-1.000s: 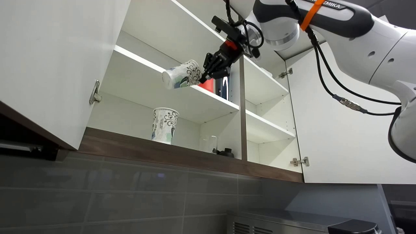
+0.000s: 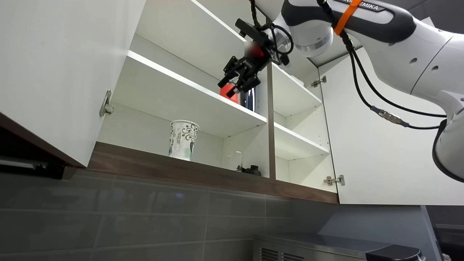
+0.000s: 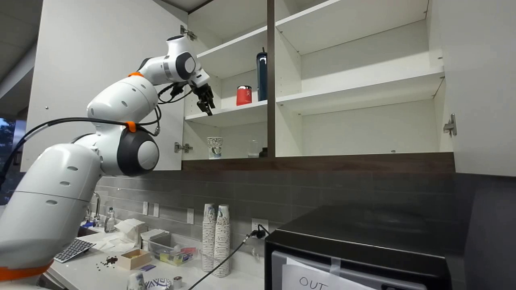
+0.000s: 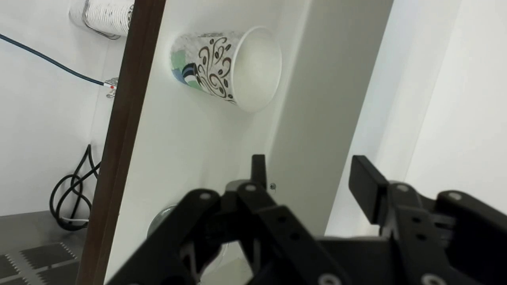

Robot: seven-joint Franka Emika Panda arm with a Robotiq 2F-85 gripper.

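Observation:
High in front of the cabinet's middle shelf, my gripper [image 2: 226,88] points down and to the left, its fingers parted. In the wrist view a wide gap separates the dark fingers [image 4: 368,183], with nothing held between them. A patterned paper cup [image 2: 183,140] stands upright on the cabinet floor, below and apart from the gripper. The wrist view shows that same cup [image 4: 214,66] with its rim and inside visible. The second paper cup from the earlier frame is no longer at the gripper. On the counter below lies a patterned cup [image 3: 136,281], partly cut off.
A red tumbler [image 3: 244,95] and a tall dark bottle [image 3: 262,76] occupy the middle shelf [image 3: 237,113] behind the gripper. A clear glass [image 3: 252,149] stands lower right. Two cup stacks [image 3: 222,241] rise from the counter. The right cabinet bay looks empty.
One second ago a tilted paper cup was at my fingertips; now it is gone from there and the fingers have spread. The arm and the standing cup look nearly unmoved.

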